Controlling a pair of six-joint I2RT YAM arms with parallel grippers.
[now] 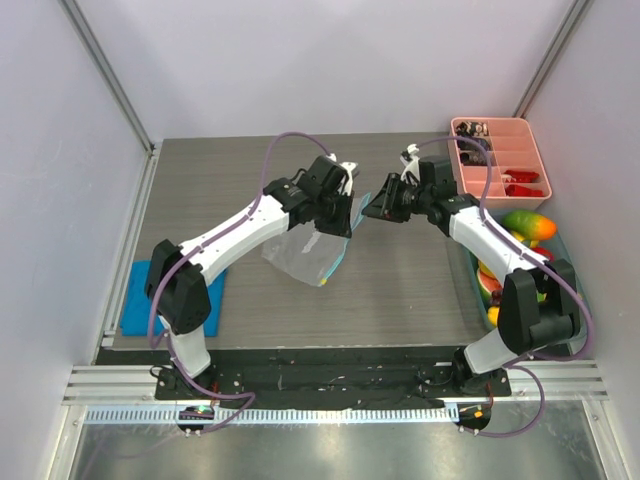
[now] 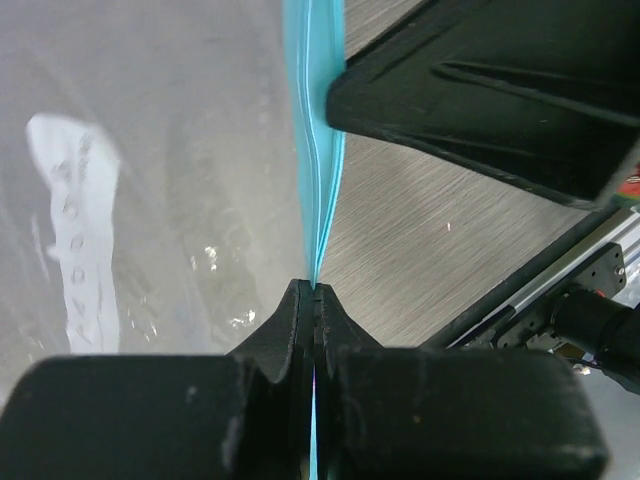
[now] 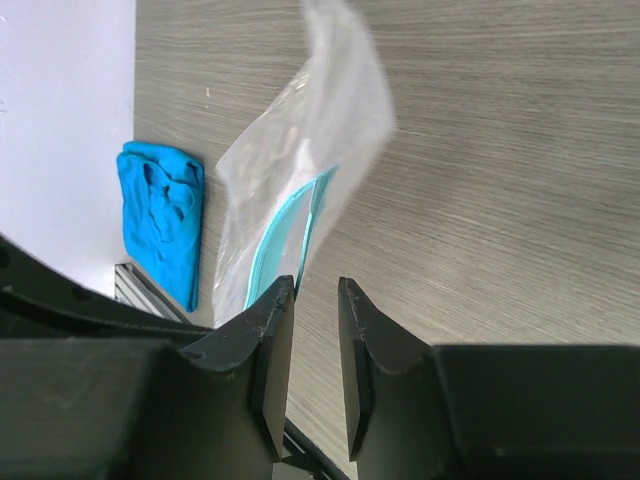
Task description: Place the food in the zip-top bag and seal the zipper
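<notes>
A clear zip top bag (image 1: 305,262) with a light blue zipper edge is held up in mid-table. My left gripper is shut on that edge, pinching it in its tips. Beside it on the right, my right gripper is part open, with one finger at the blue zipper strip; in the left wrist view that finger touches the strip above the left tips. Whether anything is between the right fingers is unclear.
A green bin of toy food (image 1: 530,225) stands at the right, below a pink divided tray (image 1: 515,155). A blue cloth (image 3: 160,220) lies at the left. The front middle of the table is clear.
</notes>
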